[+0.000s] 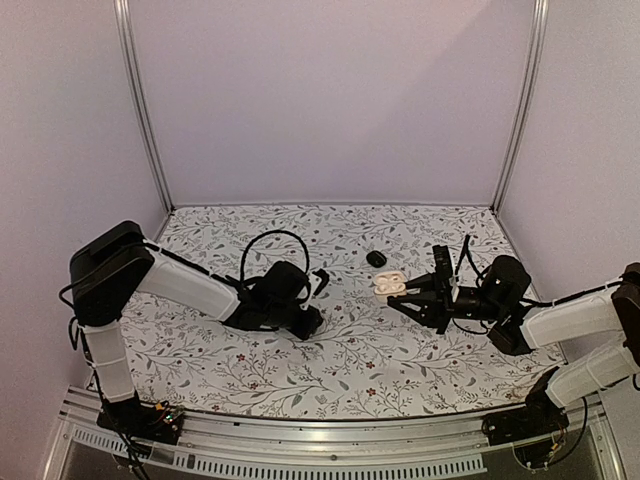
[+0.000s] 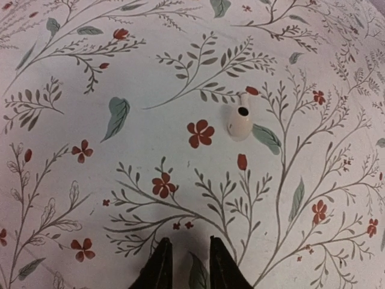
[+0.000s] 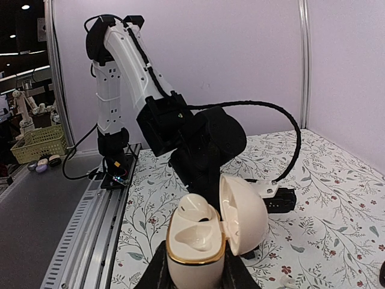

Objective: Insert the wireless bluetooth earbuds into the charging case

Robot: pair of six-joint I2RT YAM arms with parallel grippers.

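Observation:
A white earbud [image 2: 239, 123] lies on the floral mat in the left wrist view, ahead of my left gripper, whose fingers are parted with nothing between them. My right gripper [image 1: 420, 300] is shut on the white open charging case [image 3: 195, 253], holding it above the mat with its lid [image 3: 246, 214] raised. In the top view the case [image 1: 390, 283] faces the left arm. Whether earbuds sit in the case's slots is hard to tell.
A small black object [image 1: 376, 258] lies on the mat behind the case. The patterned mat [image 1: 370, 370] is clear around the left gripper except for a white earbud, bounded by pale walls and a metal front rail.

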